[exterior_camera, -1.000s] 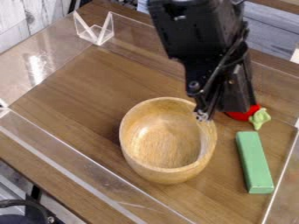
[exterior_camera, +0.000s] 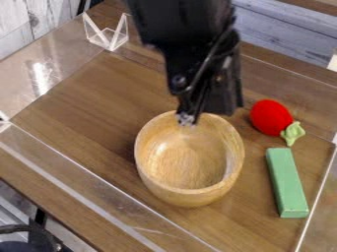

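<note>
My gripper hangs from the top of the view, dark and blurred, with its tip over the back rim of a round wooden bowl. It looks shut, and I see nothing held at its tip. The bowl stands upright on the wooden table, and its visible inside is empty. Right of the bowl lie a red tomato-like object with a pale green top and a green block.
The wooden table is clear to the left of the bowl. Clear plastic edging runs along the near left edge, and a small clear plastic piece sits at the back left.
My gripper has moved left and a little up, from over the bowl's right rear toward its back middle, uncovering more of the red object. The objects on the table have not visibly moved.
</note>
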